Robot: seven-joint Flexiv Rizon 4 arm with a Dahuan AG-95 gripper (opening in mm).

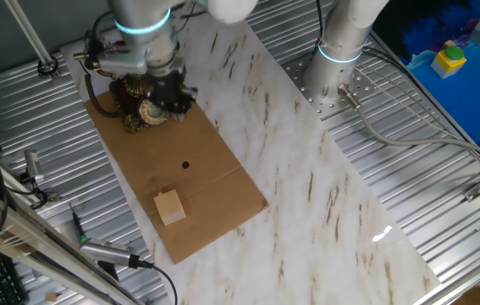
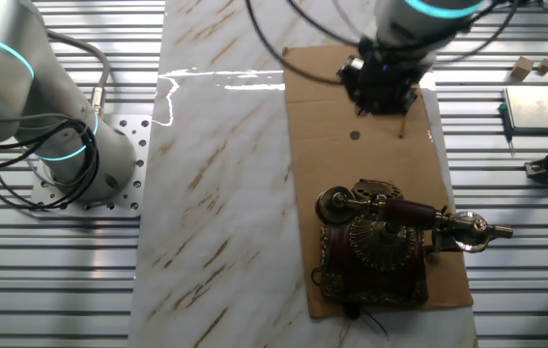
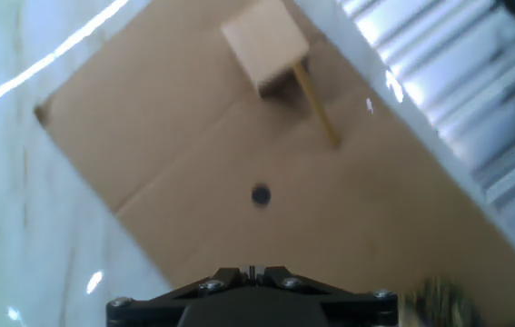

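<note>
My gripper shows at the bottom of the wrist view with its fingers together and nothing visible between them. It hangs above the cardboard sheet (image 1: 214,191), overlapping the old-style telephone (image 1: 138,119) in exterior view 1. The telephone, dark red with brass trim, stands at one end of the cardboard, its handset (image 2: 409,215) lying across the top. Toward the other end sits a pale wooden block (image 3: 266,44), with a thin stick (image 3: 316,104) extending from beside it. Between block and telephone is a small black round spot (image 3: 261,194).
Bare marbled tabletop (image 1: 307,203) stretches between the cardboard and the base of my own arm (image 1: 334,63). Slatted metal surfaces border the table. A handheld tool with a cable (image 1: 108,252) lies off the table's edge. A yellow box with a green button (image 1: 449,61) sits far off on a blue surface.
</note>
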